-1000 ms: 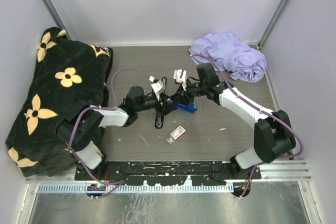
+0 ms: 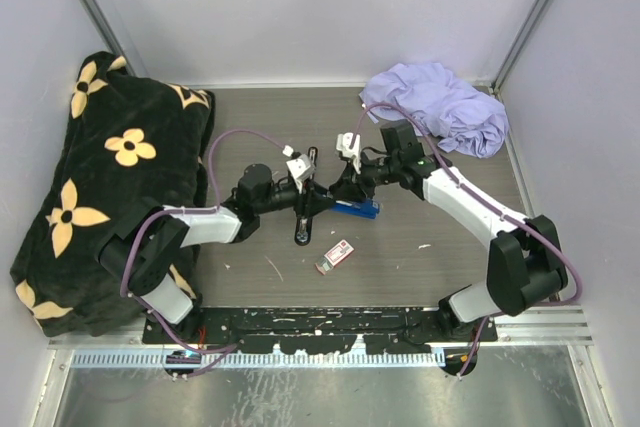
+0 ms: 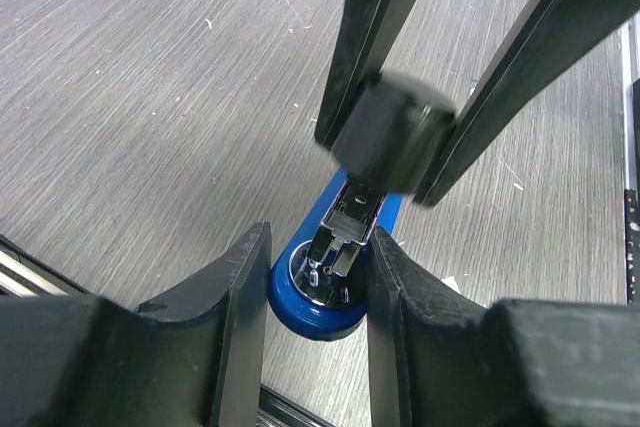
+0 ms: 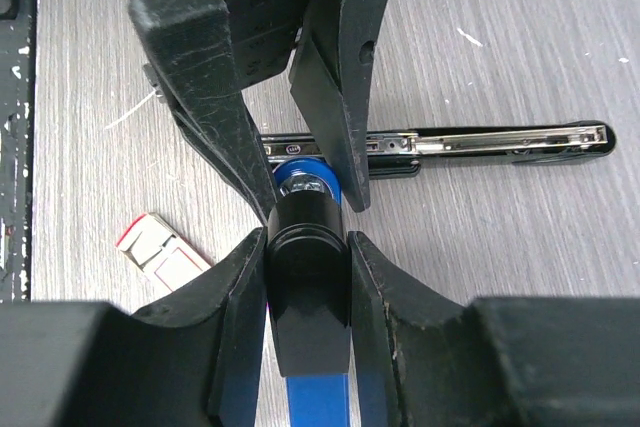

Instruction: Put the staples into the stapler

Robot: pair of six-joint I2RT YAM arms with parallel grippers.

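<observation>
A blue tool point(image 3: 312, 312) with a metal end lies between my left gripper and my right gripper. The left fingers are around its blue end; whether they press on it is unclear. My right gripper is shut on its black part, with the blue body point(image 4: 318, 397) extending below. In the top view both grippers meet at the middle, above the opened stapler point(image 2: 302, 232), whose long metal rail point(image 4: 510, 139) shows behind the left fingers in the right wrist view.
The staple box point(image 2: 334, 257) lies in front of the stapler. A dark flowered cushion point(image 2: 110, 187) fills the left side and a lilac cloth point(image 2: 440, 107) lies at back right. The front and right tabletop are mostly clear.
My right gripper and the blue tool have shifted slightly to the right in the top view; the blue end near the left fingers is now more hidden.
</observation>
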